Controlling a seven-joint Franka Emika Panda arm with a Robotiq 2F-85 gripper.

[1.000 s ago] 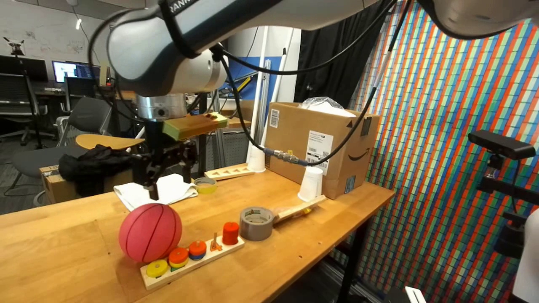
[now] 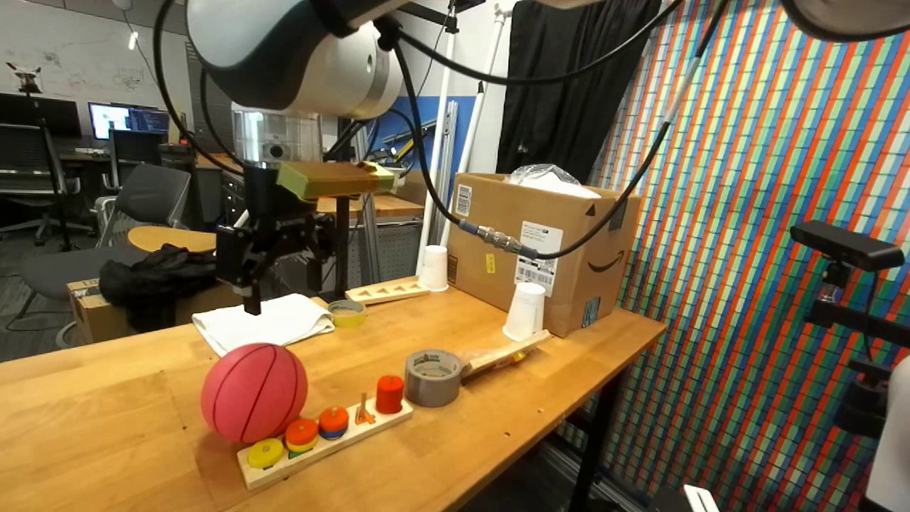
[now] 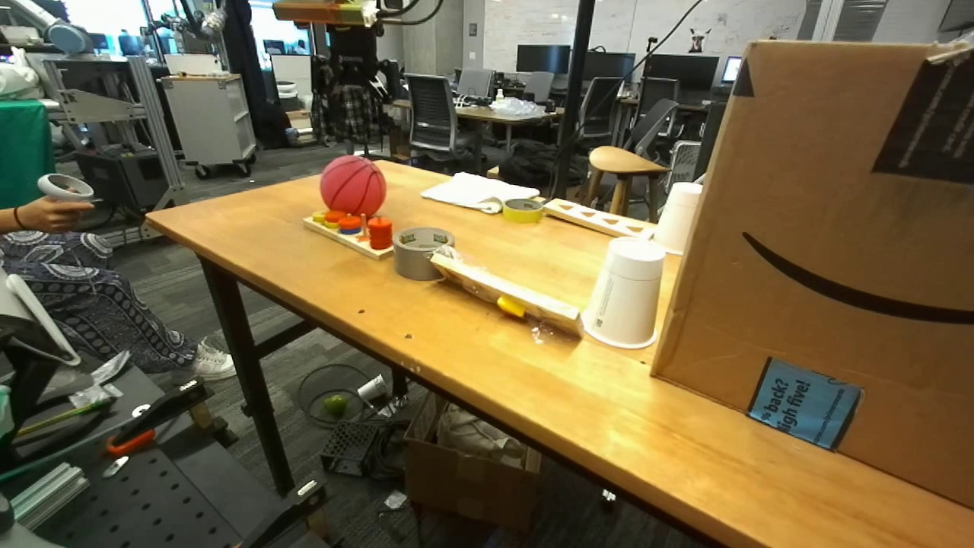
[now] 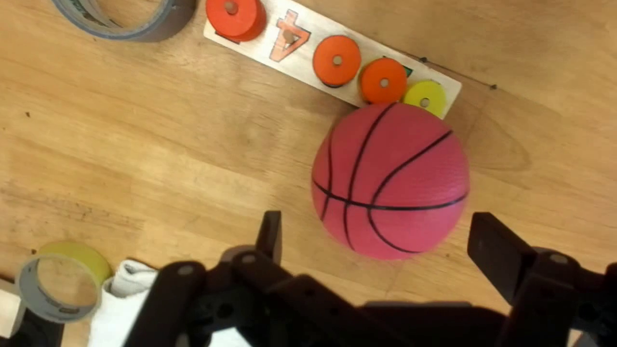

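Note:
A pink ball [image 2: 254,392] with black basketball lines rests on the wooden table, against the long side of a wooden counting board [image 2: 316,454]. Yellow, orange and red rings sit on the board's pegs, and one peg beside a painted 4 is bare. Above and behind the ball hangs my gripper [image 2: 283,299], clear of the tabletop. The wrist view shows the gripper open, its fingers [image 4: 269,240] wide apart. The ball [image 4: 390,182] appears beyond the fingertips, not between them, and the fingers are empty.
Grey tape [image 2: 433,377] lies at the board's end, near a wrapped wooden piece [image 2: 505,353]. Yellow tape [image 2: 347,314] and a white cloth [image 2: 260,323] lie farther back. White cups [image 3: 625,292] stand beside a large cardboard box [image 3: 822,210]. Open tabletop lies left of the ball.
My arm and gripper have risen, the arm shifting slightly right in exterior view 1. The ball, board and other tabletop things have stayed in place.

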